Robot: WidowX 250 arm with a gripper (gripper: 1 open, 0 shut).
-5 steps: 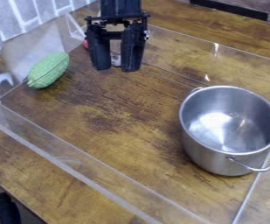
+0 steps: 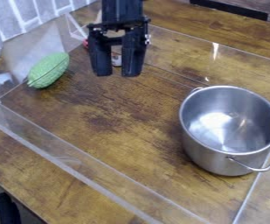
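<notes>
The black gripper [image 2: 117, 61] hangs over the back middle of the wooden table, its two fingers pointing down and spread apart, with no object visible between them. A green oblong object [image 2: 48, 70] lies at the left. Behind the gripper, a small pale and red item is partly hidden. A large steel pot [image 2: 228, 131] with side handles stands at the right front.
The wooden tabletop [image 2: 114, 140] is otherwise clear in the middle and front. Clear transparent edging runs along the left side and across the lower part of the view.
The gripper has shifted slightly and turned a little. The green object and the pot have stayed in place.
</notes>
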